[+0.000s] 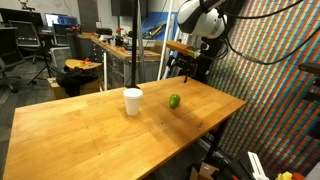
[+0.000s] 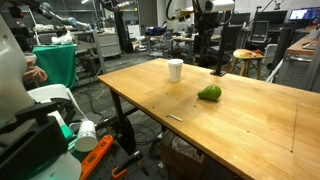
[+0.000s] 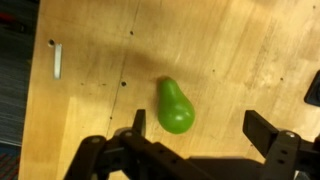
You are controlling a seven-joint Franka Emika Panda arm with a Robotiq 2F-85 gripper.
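A green pear-shaped object (image 3: 176,109) lies on the wooden table, its narrow end toward the top of the wrist view. The same green object (image 1: 174,101) shows right of a white cup (image 1: 132,102), and both rest apart on the tabletop. Above the table hangs my gripper, its fingers spread wide with nothing held. In the wrist view, the green object appears in the gap between the fingers, nearer the left one. Exterior view 2 shows the white cup (image 2: 175,72) upright and the green object (image 2: 210,93) on its side.
A thin pale stick (image 3: 58,60) lies on the table near its edge. A dark object (image 3: 313,90) cuts into the wrist view at the right. Much of the tabletop (image 1: 75,135) is bare. Chairs and desks stand behind it.
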